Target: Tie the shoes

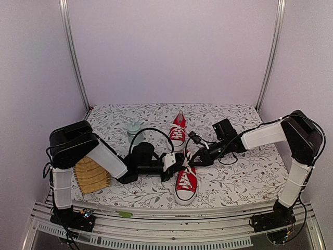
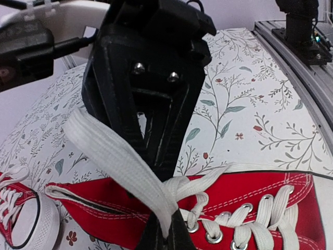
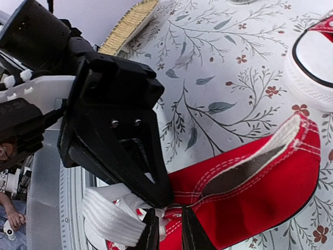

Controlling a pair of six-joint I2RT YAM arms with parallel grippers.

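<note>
The near red shoe (image 1: 186, 188) with white laces lies on the floral table, toe toward the front edge. Shut on a white lace, my left gripper holds it above the shoe's upper; the lace rises as a wide loop (image 2: 114, 156) from between its fingertips. My right gripper is at the shoe's opening end, close against the left one, its fingers (image 3: 194, 232) apart with no lace seen between them. In the right wrist view, the lace loop (image 3: 112, 216) passes beside the left gripper. Where the laces cross is partly hidden.
A second red shoe (image 1: 177, 133) lies behind the first. At the left are a woven mat (image 1: 92, 175) and a pale container (image 1: 134, 128), with a green scrap (image 1: 125, 214) at the front edge. Table at the right is clear.
</note>
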